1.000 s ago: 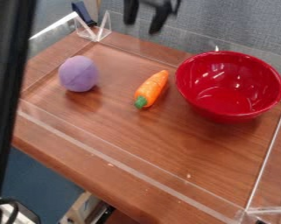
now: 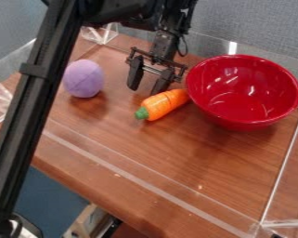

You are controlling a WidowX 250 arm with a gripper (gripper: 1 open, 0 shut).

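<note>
An orange toy carrot (image 2: 167, 102) with a green top lies on the wooden table, just left of a red bowl (image 2: 244, 89). A purple ball (image 2: 83, 78) sits to the left. My black gripper (image 2: 149, 76) hangs just above and behind the carrot, its fingers pointing down and apart, with nothing seen held between them.
Clear plastic walls (image 2: 286, 225) edge the table (image 2: 158, 172). The front of the table is clear. The bowl takes up the back right, and a grey padded wall stands behind.
The arm has come down from the top of the view toward the carrot. The carrot lies more sideways than a second ago.
</note>
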